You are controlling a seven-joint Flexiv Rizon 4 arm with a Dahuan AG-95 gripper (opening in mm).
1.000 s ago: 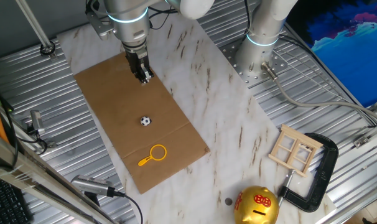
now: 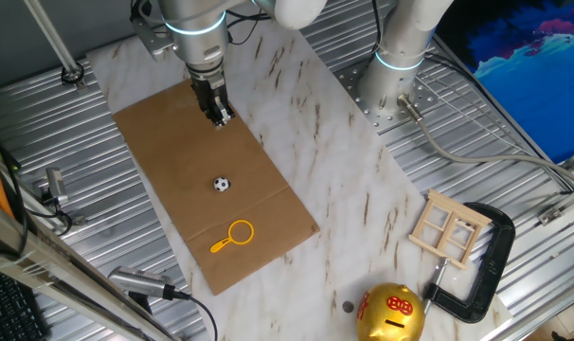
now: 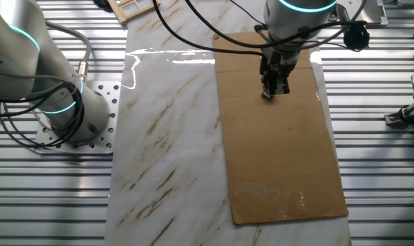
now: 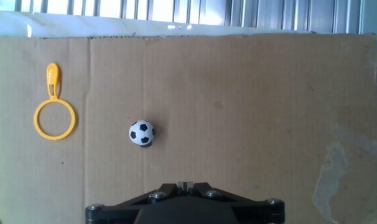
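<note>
A small black-and-white football [image 4: 142,133] rests on the brown cardboard sheet [image 4: 251,124]. Left of it in the wrist view lies a yellow magnifier-shaped ring with a handle [image 4: 53,82], flat on the same sheet. My gripper is shut, its fingertips together and nothing visible between them. In exterior view 1 the gripper [image 2: 223,120] hangs over the far part of the cardboard, apart from both the football [image 2: 222,184] and the yellow ring [image 2: 232,243]. From exterior view 2 the arm mostly hides these objects.
A gold piggy bank [image 2: 391,317], a small wooden window frame [image 2: 449,227] and a black clamp [image 2: 496,260] are at the table's near right end. The marble-patterned tabletop [image 2: 311,142] beside the cardboard has a small dark round spot near the piggy bank. Cables [image 3: 214,46] loop near the arm.
</note>
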